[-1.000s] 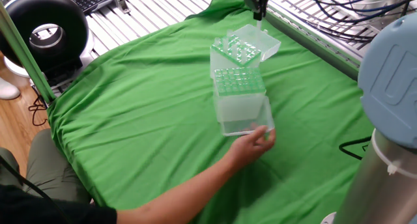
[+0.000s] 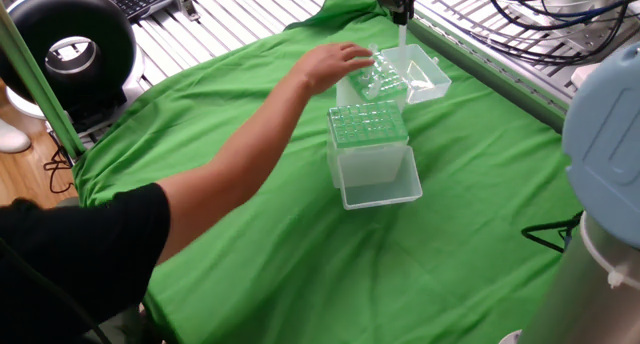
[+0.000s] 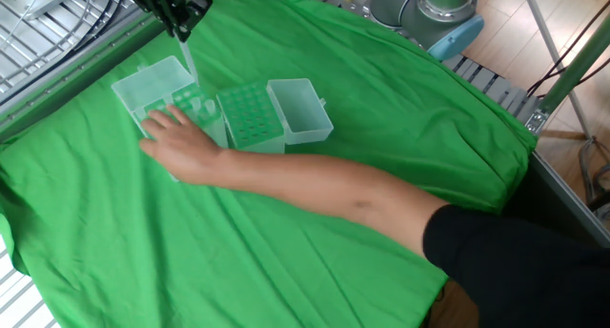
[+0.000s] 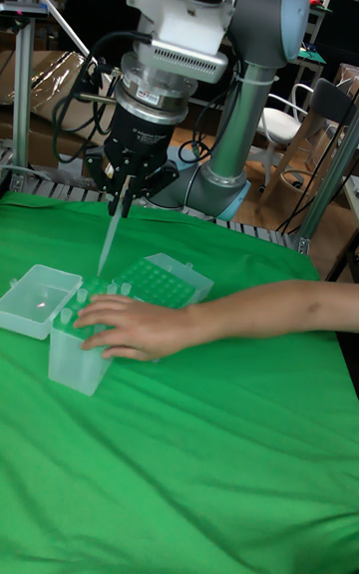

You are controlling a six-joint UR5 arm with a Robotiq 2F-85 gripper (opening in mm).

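My gripper [image 4: 125, 189] points down and is shut on a long translucent pipette tip [image 4: 111, 237]. That tip slants down, its lower end close to the top of a translucent tip box [image 4: 77, 364] with a green rack. Several loose tips [image 4: 66, 315] stick up from this rack. A person's hand [image 3: 181, 149] lies over the box and hides part of the rack; whether the held tip touches the box I cannot tell. Beside it stands a second box with a green rack [image 2: 367, 124], no tips standing up from it.
Both boxes have opened lids: one lid [image 2: 418, 74] lies at the far side, the other [image 2: 381, 189] at the near side. The person's forearm [image 3: 319, 182] reaches across the table. Much of the green cloth [image 2: 230, 284] is bare.
The person's hand has left the second box's lid and come over the box with the loose tips. That box and its lid have shifted slightly right. My gripper has moved only slightly.
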